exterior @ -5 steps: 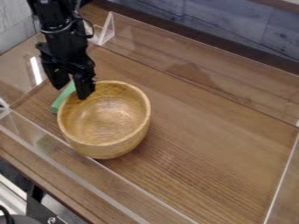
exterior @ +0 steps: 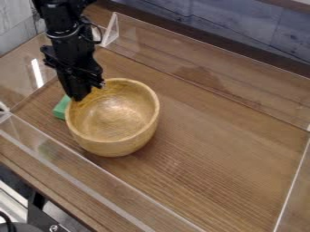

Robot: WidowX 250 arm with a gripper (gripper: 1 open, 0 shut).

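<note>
My gripper [exterior: 78,83], a black arm reaching in from the top left, is shut on the rim of a light wooden bowl [exterior: 121,127]. The bowl is tilted, its open inside facing the camera. A green object [exterior: 61,107] lies just left of the bowl, partly hidden behind it.
The wooden table [exterior: 230,145] is clear to the right and in front. Clear edging and wall strips run along the table's left and far sides.
The bowl's rim at my gripper has risen since a second ago, now hiding more of the gripper's tips. The bowl has shifted slightly up in view.
</note>
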